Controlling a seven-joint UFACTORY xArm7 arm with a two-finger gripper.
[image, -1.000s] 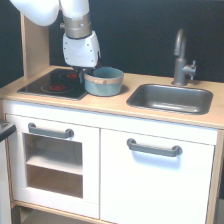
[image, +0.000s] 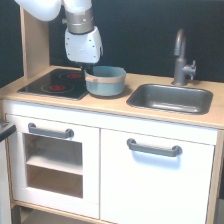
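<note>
A blue-grey pot (image: 107, 83) sits on the wooden counter, at the right edge of the black stovetop (image: 52, 88). The white robot gripper (image: 88, 70) comes down from the upper left, its fingertips at the pot's left rim. Whether it is shut on the rim is too small to tell.
A steel sink (image: 171, 99) with a grey faucet (image: 180, 58) is on the right. Below are white cabinet doors (image: 154, 180) with dark handles and an oven window (image: 54, 171). The counter between pot and sink is narrow.
The gripper and pot have shifted very slightly to the right.
</note>
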